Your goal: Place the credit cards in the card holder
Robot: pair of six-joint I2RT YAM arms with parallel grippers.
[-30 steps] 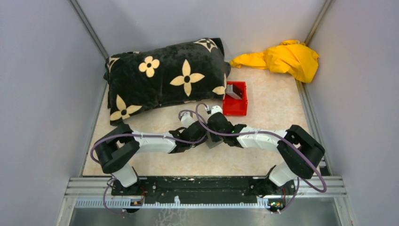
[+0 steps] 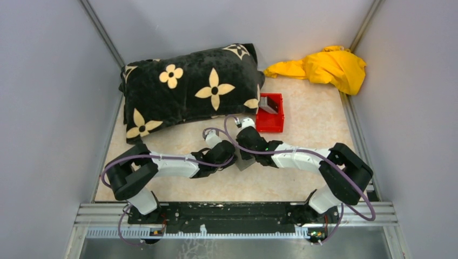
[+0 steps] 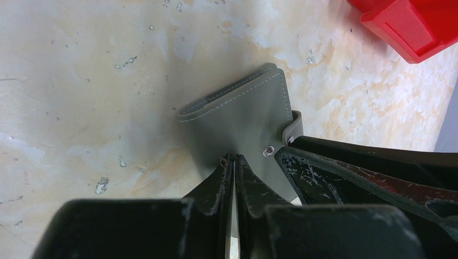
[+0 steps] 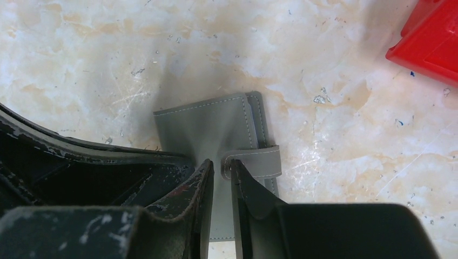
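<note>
The grey card holder (image 3: 243, 118) lies on the table, its strap (image 4: 254, 162) folded over one edge and a snap (image 3: 268, 151) showing. My left gripper is shut over the holder's face with nothing seen between its fingertips; whether it touches is unclear. By the strap's end is my right gripper, a narrow gap between its fingers. From above, the two grippers hide most of the holder (image 2: 244, 164). A stack of flat grey and dark pieces (image 2: 269, 104), perhaps the cards, sits in the red tray (image 2: 270, 129).
A black patterned pillow (image 2: 189, 86) fills the back left, reaching the red tray. Yellow cloth (image 2: 329, 70) lies at the back right. Both arms meet closely at the table's middle. Free table surface shows right of the tray and along the front.
Over the last second my left gripper has shifted slightly to the left, away from the right one. My right arm has barely moved. Tray, pillow and cloth are unchanged.
</note>
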